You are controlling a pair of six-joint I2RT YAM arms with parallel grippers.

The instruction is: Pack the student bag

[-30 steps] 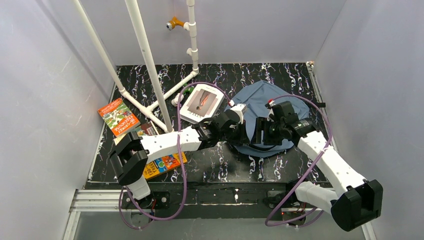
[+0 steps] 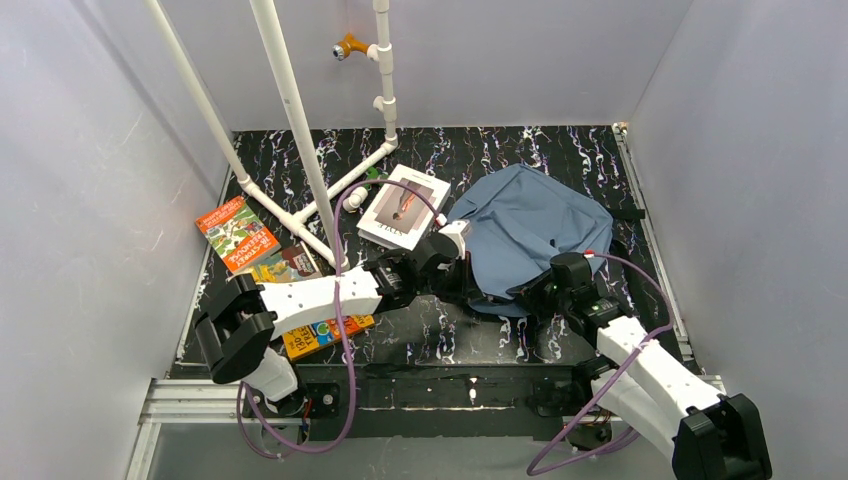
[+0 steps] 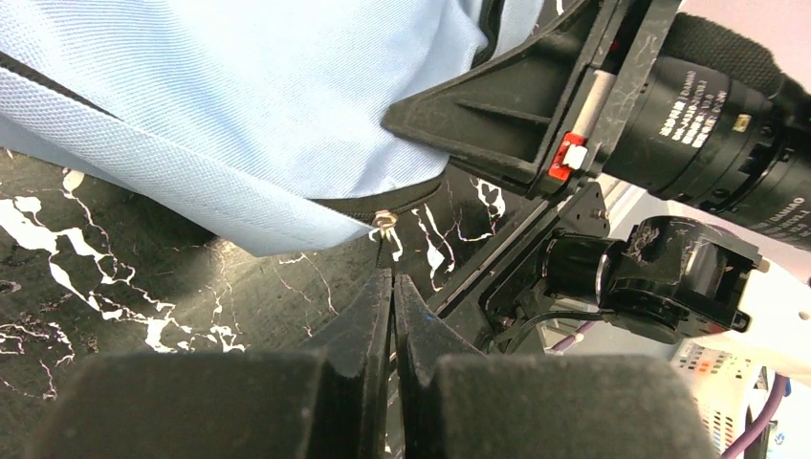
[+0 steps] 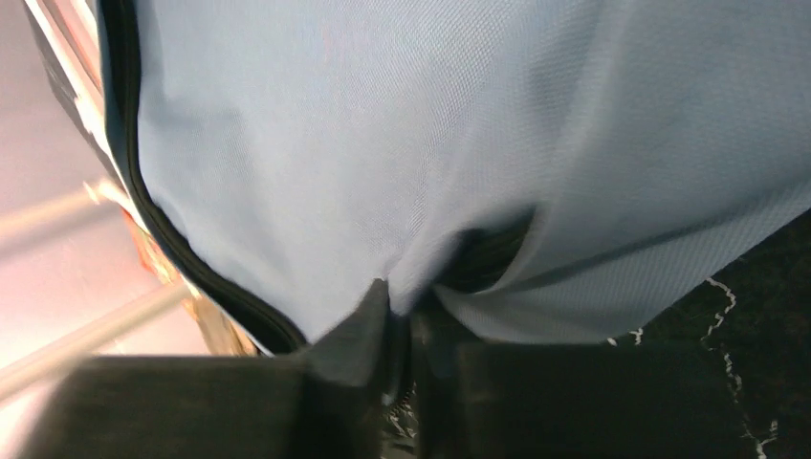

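Note:
The blue bag (image 2: 530, 220) lies flat at the right of the table. At its front edge, the left wrist view shows a brass zipper slider (image 3: 384, 220) with a thin dark pull running down to my left gripper, whose fingers are shut on that pull. My right gripper is at the bag's front edge. A fold of blue cloth (image 4: 413, 277) lies at its fingertips, which are close together but blurred, so their hold is unclear. A short dark opening shows beside the fold. The bag's inside is hidden.
A white book (image 2: 405, 207) lies left of the bag. Farther left are a green-and-red book (image 2: 238, 234) and an orange book (image 2: 345, 331), partly under my left arm. White pipes (image 2: 292, 110) rise at the back left.
My right gripper has come down and toward the front edge of the bag, its fingers drawing closer together. The left arm has shifted slightly left, and the bag's front edge has shifted.

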